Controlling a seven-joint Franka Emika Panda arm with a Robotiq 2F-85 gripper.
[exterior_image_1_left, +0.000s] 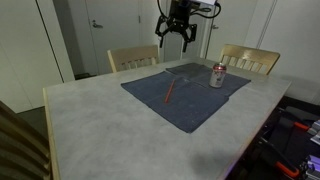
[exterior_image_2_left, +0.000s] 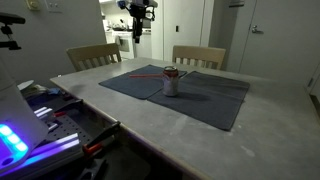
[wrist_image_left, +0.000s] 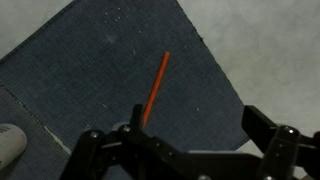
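Observation:
A thin red-orange stick lies flat on a dark grey cloth. The same stick appears near the middle of the wrist view, running diagonally over the dark cloth. High above the far side of the table hangs my gripper, its fingers spread wide and nothing between them. In the wrist view the two dark fingers stand well apart along the lower edge, and the left one overlaps the lower end of the stick from this angle. A pale can-like container with a reddish top stands upright on the dark cloth.
A seam or fold divides the dark cloth. Chairs stand around the table, with one backrest behind the container. The pale tabletop is bare across the near left.

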